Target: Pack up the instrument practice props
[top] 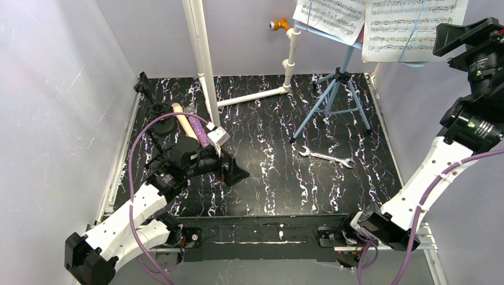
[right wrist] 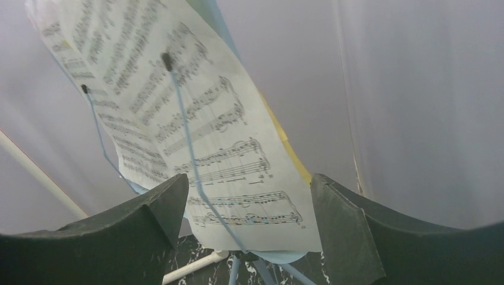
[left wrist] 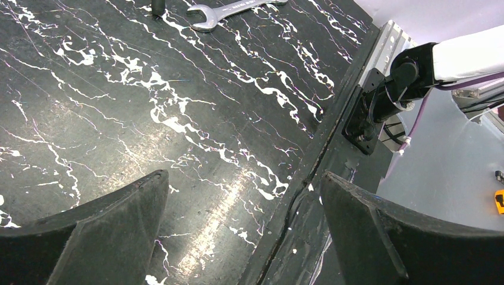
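Sheet music [top: 410, 29] lies spread on a blue music stand [top: 339, 80] at the back right, with thin blue wires across its pages. In the right wrist view the lower part of the sheet music [right wrist: 238, 172] appears beyond the open fingers. My right gripper [top: 443, 41] is raised by the right edge of the pages, nothing held. Low over the left-middle of the table hangs my left gripper [top: 235, 175]; in the left wrist view its fingers [left wrist: 113, 225] are wide apart over bare tabletop. A double-ended wrench [top: 326, 157] rests on the table in front of the stand.
White pipes [top: 252, 97] form a frame at the back, with an orange fitting [top: 279, 24] on top. Behind the left arm are a purple glittery tube [top: 198, 129], a tan cylinder [top: 185, 123] and a black stand [top: 161, 119]. Table space in the middle is bare.
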